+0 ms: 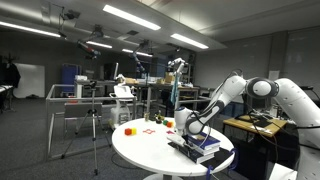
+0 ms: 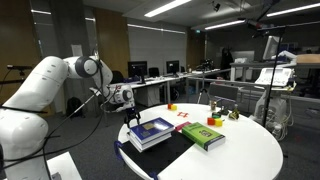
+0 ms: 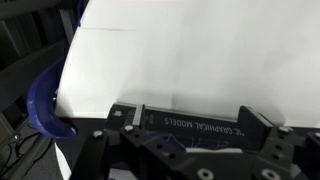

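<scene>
A stack of thick books (image 2: 152, 133) with a blue-edged cover on top lies on a black mat (image 2: 170, 157) near the table's edge. Beside it is a green book (image 2: 202, 137). My gripper (image 2: 128, 117) is low at the stack's far left side in exterior view 2. In the wrist view, the gripper has its fingers spread wide, with a dark book spine (image 3: 190, 127) lettered "GRAPHICAL MODELS" showing across the gap. Whether the fingers touch that book is unclear. In exterior view 1 the gripper (image 1: 186, 138) is small beside the stack (image 1: 205, 150).
The round white table (image 2: 258, 146) has free room on its right. Small coloured blocks, including a yellow one (image 2: 211, 122), stand toward the back. A blue curved object (image 3: 45, 103) borders the table in the wrist view.
</scene>
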